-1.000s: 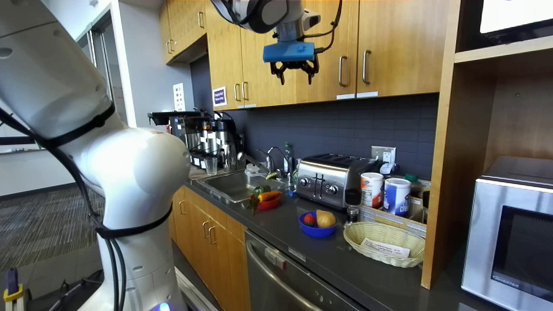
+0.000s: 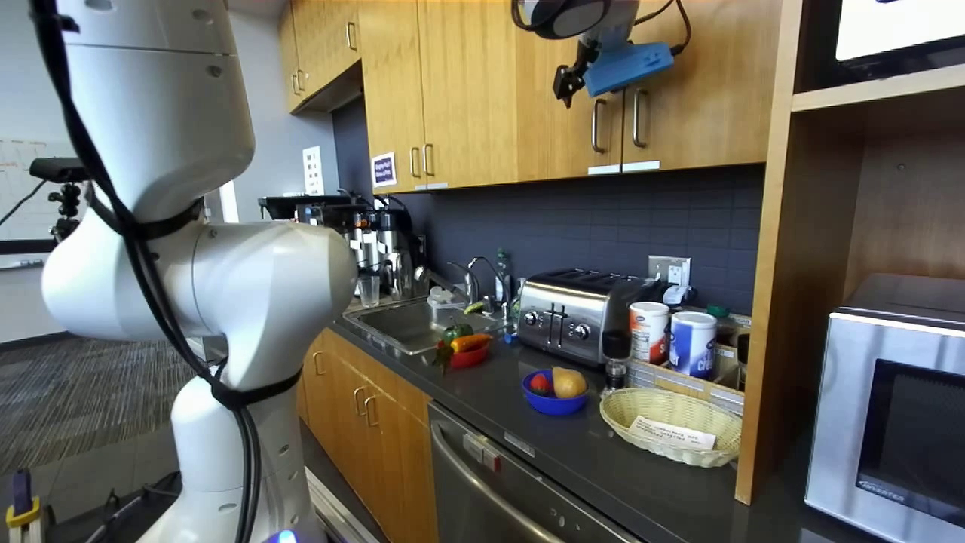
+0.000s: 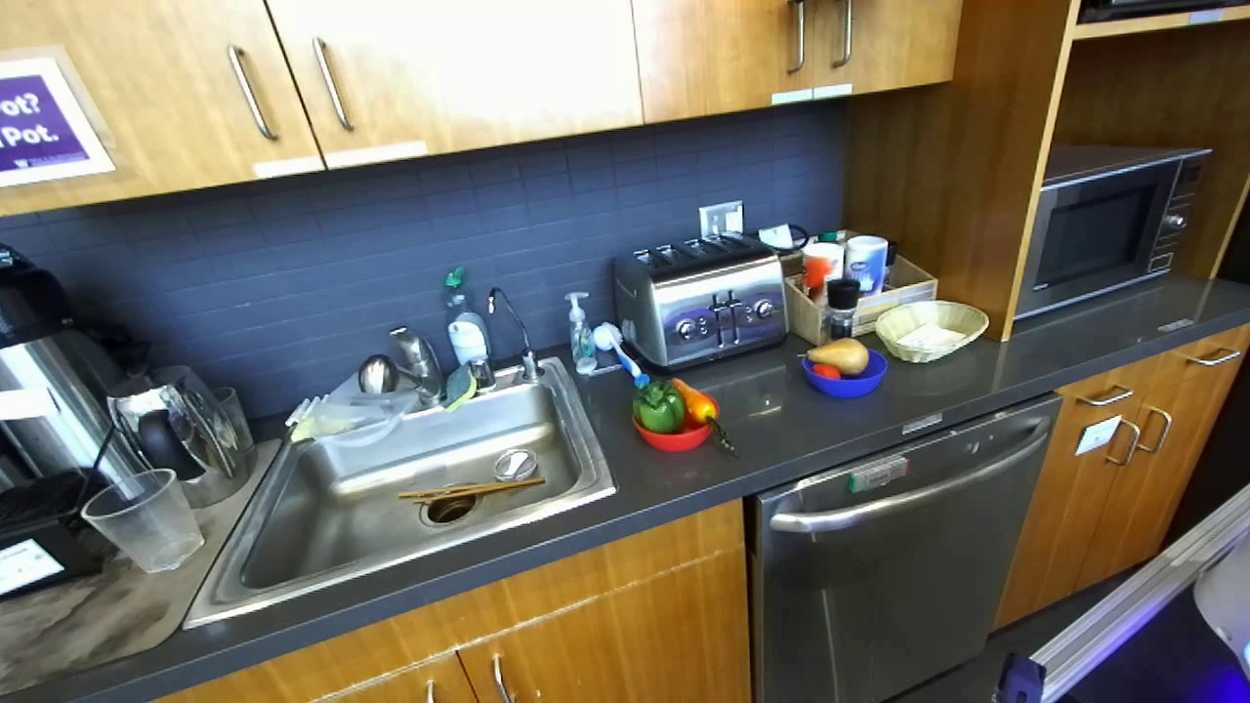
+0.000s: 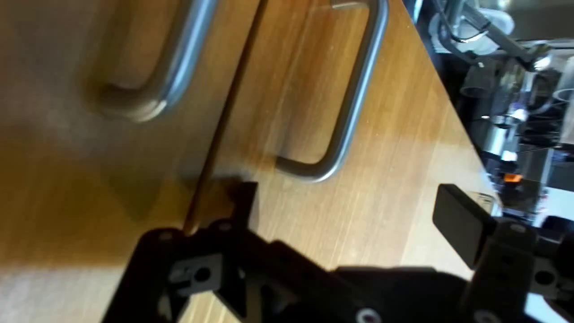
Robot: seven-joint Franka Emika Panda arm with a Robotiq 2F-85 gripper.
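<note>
In the wrist view my gripper stands open, its two dark fingers wide apart with only wooden cabinet front behind the gap. A bent metal handle [image 4: 350,102] is on one door, just beyond the fingers and apart from them. Across the dark door seam, a second handle [image 4: 180,59] appears blurred and close. From exterior view 1, the gripper [image 2: 566,86] is tilted in front of the upper cabinets, near the paired handles [image 2: 596,125] and high above the counter. Both cabinet doors [image 3: 727,53] look shut in exterior view 2, where the gripper is out of sight.
Below stand a toaster [image 3: 703,307], a red bowl [image 3: 674,440] of vegetables, a blue bowl [image 3: 846,383] with a pear, and a wicker basket [image 3: 973,322]. The sink [image 3: 281,527] lies left; a wooden side panel [image 2: 769,271] bounds the right.
My gripper has moved right toward the paired upper handles, rising and turning from pointing down to a tilt. The arm's near links have swung upright. Counter objects have stayed put.
</note>
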